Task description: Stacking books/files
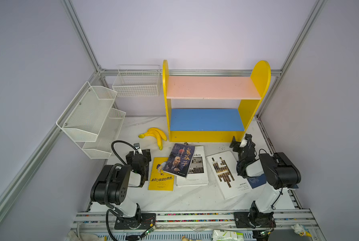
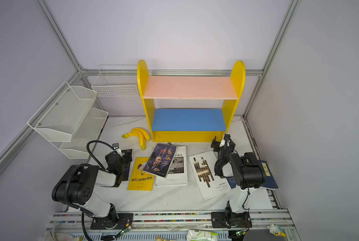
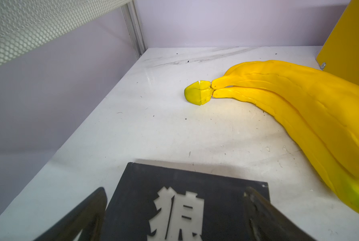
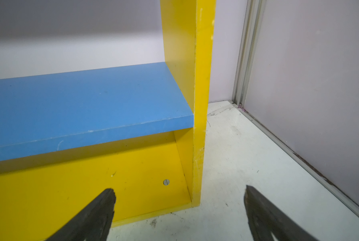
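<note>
On the white table lie several books: a yellow one point(image 1: 161, 182), a dark purple one point(image 1: 179, 160) overlapping a white one point(image 1: 193, 178), and another white book point(image 1: 229, 176) with a brown block pattern. Under the left arm is a black book point(image 3: 223, 192) with white lettering. Dark blue covers point(image 2: 269, 176) show around the right arm, partly hidden. My left gripper is open above the black book, its fingers spread with nothing held. Open and empty, my right gripper faces the lower right corner of the yellow shelf unit point(image 4: 199, 160). Both shelves, pink point(image 1: 211, 87) and blue point(image 1: 205, 119), are bare.
Toy bananas point(image 1: 157, 135) rest left of the shelf unit. White mesh racks point(image 1: 91, 116) hang at the left, and a wire basket point(image 1: 137, 84) is on the back wall. Bare table point(image 4: 243, 168) shows right of the shelf unit.
</note>
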